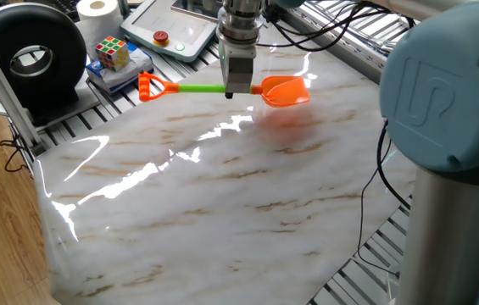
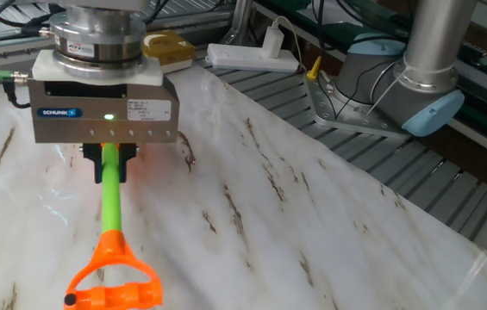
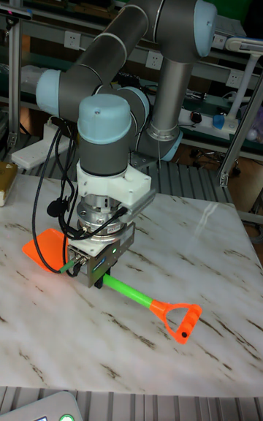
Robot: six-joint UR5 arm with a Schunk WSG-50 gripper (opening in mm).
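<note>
A toy shovel (image 1: 286, 91) with an orange blade, green shaft and orange D-shaped handle hangs level above the marbled table (image 1: 180, 229), its reddish reflection showing below the blade. My gripper (image 2: 109, 164) is shut on the green shaft, a black finger on either side of it. In the second exterior view the handle (image 2: 114, 295) points toward the camera, and the blade is hidden behind the gripper body. The third exterior view shows the blade (image 3: 48, 250) left of the gripper and the handle out to the right.
Behind the table's far edge lie a teach pendant (image 1: 169, 30) with a red button, a Rubik's cube (image 1: 113, 53) on a small box, and a black spool (image 1: 25, 59). A white power strip (image 2: 252, 58) sits beside the table. Most of the tabletop is bare.
</note>
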